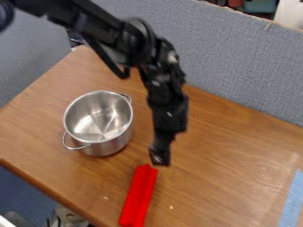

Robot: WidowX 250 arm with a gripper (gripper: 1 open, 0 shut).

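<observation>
My black gripper (pixel 161 156) points down over the table just above and behind a red oblong object (pixel 138 195), which lies near the front edge with a gap between them. The fingers are blurred and open, with nothing visible held. A steel pot (pixel 97 122) with side handles stands left of the gripper.
The wooden table (pixel 225 160) is clear to the right, with a blue tape strip (pixel 290 199) near its right edge. A grey padded wall (pixel 231 62) runs along the back. The left table edge drops off beside the pot.
</observation>
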